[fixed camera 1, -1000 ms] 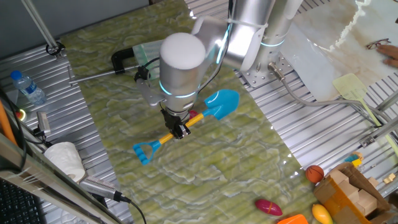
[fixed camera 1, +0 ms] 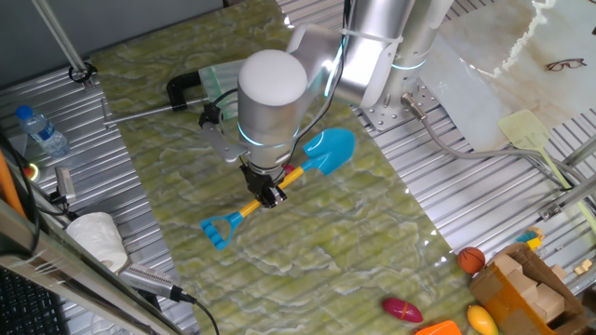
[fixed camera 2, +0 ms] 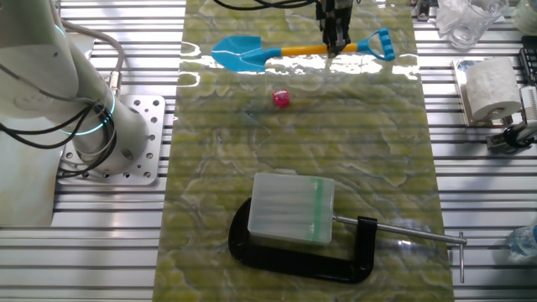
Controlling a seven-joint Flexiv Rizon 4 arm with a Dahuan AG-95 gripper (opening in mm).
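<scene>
A toy shovel with a blue blade, yellow shaft and blue D-shaped grip lies slantwise under the arm in exterior view 1. Around its yellow shaft, nearer the grip end, my black gripper is shut. From the other side, exterior view 2 shows the shovel roughly level near the top edge, the gripper pointing down onto its shaft. The fingertips are small and partly hidden there. Whether the shovel touches the mat or hangs just above it, I cannot tell.
A small pink-red ball sits on the green mat near the shovel. Beyond it are a black clamp and a translucent box. An open cardboard box and a purple toy stand at the lower right.
The shovel has shifted and turned slightly along with my gripper, its blade a little up and left of where it was. A person's hand at the right edge has gone.
</scene>
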